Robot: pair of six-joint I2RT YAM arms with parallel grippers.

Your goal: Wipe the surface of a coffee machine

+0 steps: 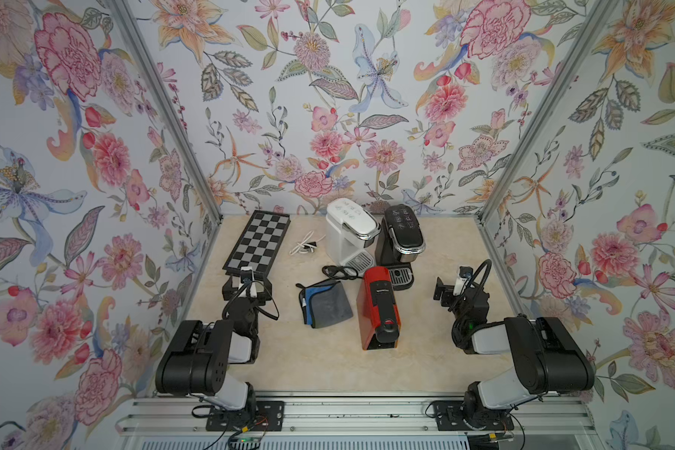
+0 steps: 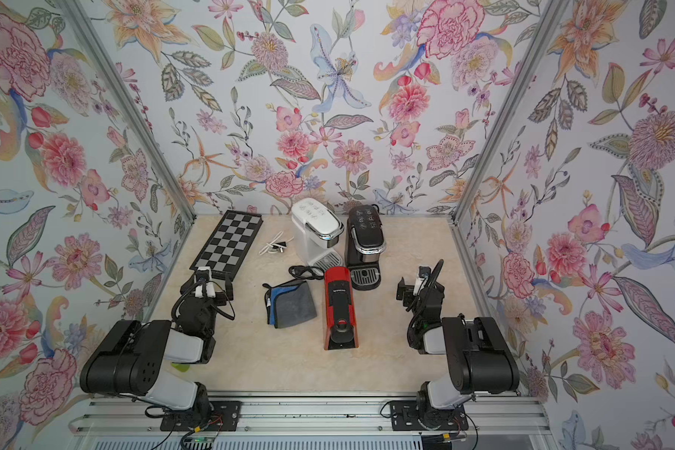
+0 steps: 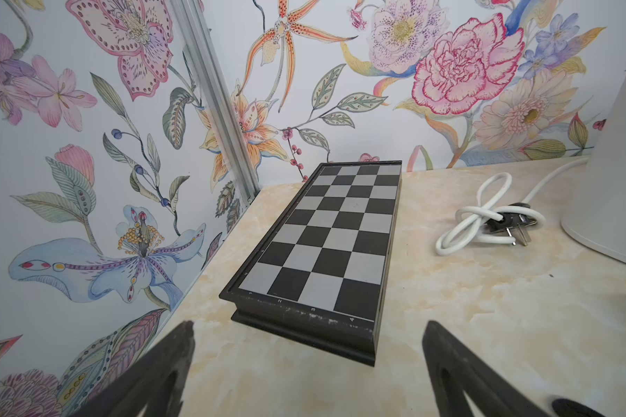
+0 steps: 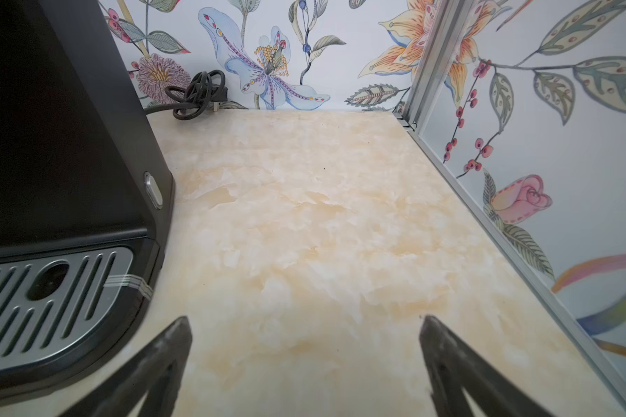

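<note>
Three coffee machines stand on the table: a red one (image 1: 375,307) at the front middle, a white one (image 1: 343,232) behind it, and a black one (image 1: 402,236) to the white one's right. Left of the red machine lies a folded grey cloth (image 1: 330,306) with a blue part and dark trim. My left gripper is open and empty, in front of the checkered board. Over on the right, my right gripper also stands open over bare table, with the black machine's drip tray (image 4: 48,305) to its left. Neither gripper touches a machine or the cloth.
A checkered board (image 3: 327,236) lies at the back left. A white cable (image 3: 487,215) with a black plug is beside it. One coiled black cable (image 1: 340,272) rests behind the cloth, another black cable (image 4: 198,93) by the back wall. The table's right side is clear.
</note>
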